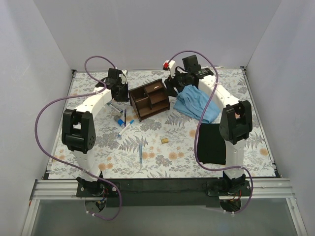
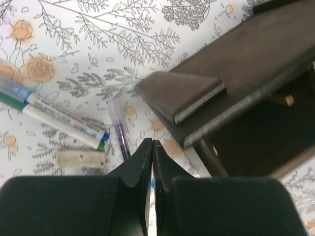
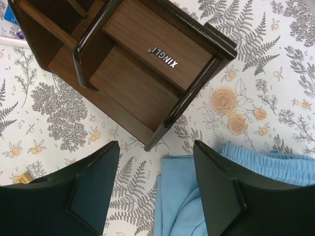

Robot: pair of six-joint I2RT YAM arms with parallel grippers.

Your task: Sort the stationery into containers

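The brown wooden organizer (image 1: 149, 101) with several compartments stands at the back middle. My left gripper hangs just left of it, shut with nothing visible between its fingers, above loose pens: a green-capped white pen (image 2: 59, 125), a blue-white marker (image 2: 66, 115) and a purple pen (image 2: 119, 129). A pale eraser-like block (image 2: 78, 158) lies beside them. My right gripper is part open, empty, above the organizer's right side. A yellow item (image 1: 164, 140) and a light blue stick (image 1: 140, 154) lie on the front part of the table.
A blue cloth (image 1: 194, 103) lies right of the organizer, and a black mat (image 1: 210, 147) at front right. The patterned table's front middle is mostly clear.
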